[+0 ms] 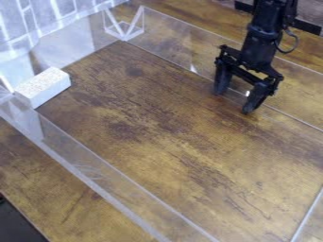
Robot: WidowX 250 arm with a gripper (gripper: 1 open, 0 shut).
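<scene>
The black robot arm hangs down from the top right, its gripper (237,87) low over the wooden board near the clear back wall of the enclosure. Its two dark fingers stand apart, and I see no object between them, though they are small and dark in this view.
A white block (43,87) lies at the far left by the clear plastic wall (94,172). The wooden floor (151,142) inside the clear walls is bare across the middle and front. A white cloth or curtain (44,28) is at the back left.
</scene>
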